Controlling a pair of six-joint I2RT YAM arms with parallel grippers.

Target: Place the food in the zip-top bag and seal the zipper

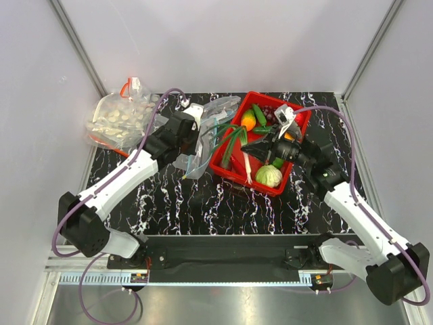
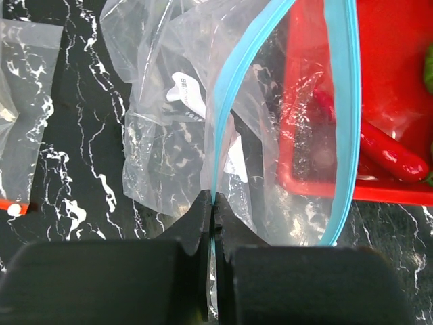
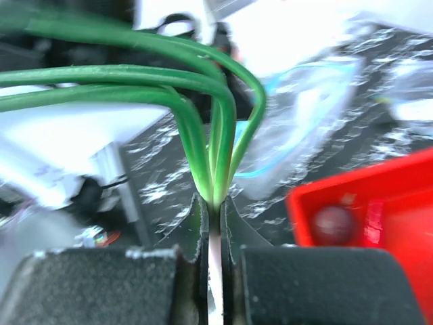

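My left gripper is shut on the blue zipper edge of the open zip top bag point(image 2: 169, 135), whose other zipper strip point(image 2: 346, 128) stands apart to the right. My right gripper is shut on a bunch of green onions point(image 3: 203, 156), held above the red bin with its leaves bending sideways toward the bag and its white stem hanging down. The red bin point(image 1: 272, 190) holds a cabbage point(image 1: 268, 176), cucumbers point(image 1: 258, 115), a mango point(image 1: 247, 120), a red chili point(image 2: 389, 152) and other produce.
Another bag with pale round pieces point(image 1: 115, 115) and an orange slider lies at the back left. The dark marble table is clear in front of the bag and bin point(image 1: 203, 213).
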